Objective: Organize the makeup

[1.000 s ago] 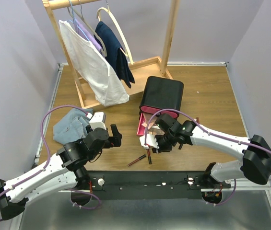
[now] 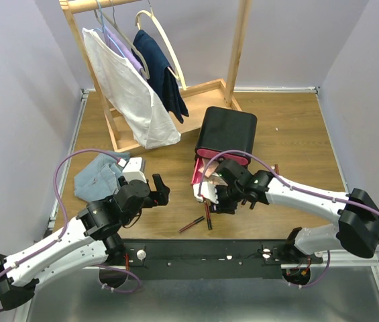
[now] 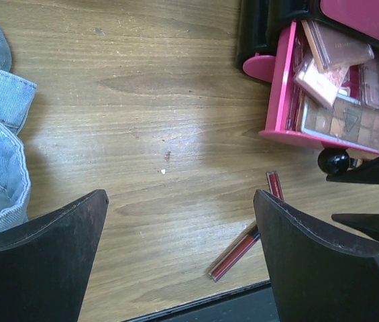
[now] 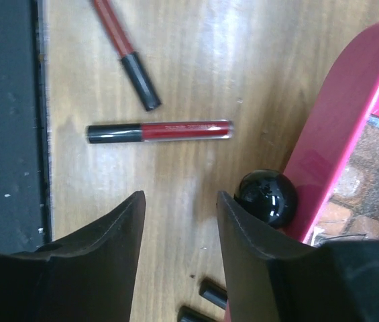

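Note:
The black makeup case (image 2: 226, 127) has its pink drawer (image 3: 276, 107) pulled out, holding palettes (image 3: 340, 121) and compacts, with a black ball knob (image 4: 266, 196) on its front. My right gripper is part open beside that knob, nothing between its fingertips. Two dark red lip gloss tubes lie in front, one (image 4: 182, 130) crosswise in the right wrist view, the other (image 4: 123, 51) angled farther off. More black caps (image 4: 212, 292) show below the drawer. My left gripper stands open left of the drawer, over bare wood.
Folded jeans (image 2: 98, 174) lie at the left. A wooden clothes rack (image 2: 202, 107) with hanging garments stands at the back. Wooden floor (image 2: 296, 134) is clear right of the case, and the dark front edge (image 2: 189, 255) borders the work area.
My right gripper has shifted very slightly in the top view near the drawer's front. The left arm and the objects look unchanged.

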